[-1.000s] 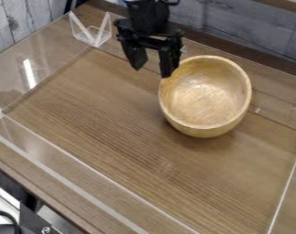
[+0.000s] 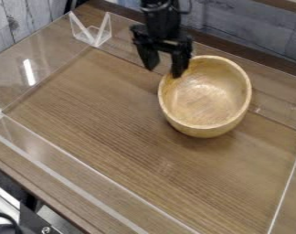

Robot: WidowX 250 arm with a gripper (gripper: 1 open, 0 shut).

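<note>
A black robot gripper (image 2: 163, 57) hangs at the top centre, its two dark fingers pointing down near the upper left rim of a large tan wooden bowl (image 2: 205, 96). The gripper is somewhat blurred; it stands open, with no object visible between its fingers. The bowl appears empty and sits on the wooden table right of centre.
The brown table (image 2: 89, 155) is clear across the left and front. Small white marks or fixtures lie at its upper left and left edge. A pale grey wood-panel wall shows beyond the top corners, with a black object at the lower left corner.
Since a second ago the gripper has shifted slightly right and looks more blurred. The bowl has not visibly moved.
</note>
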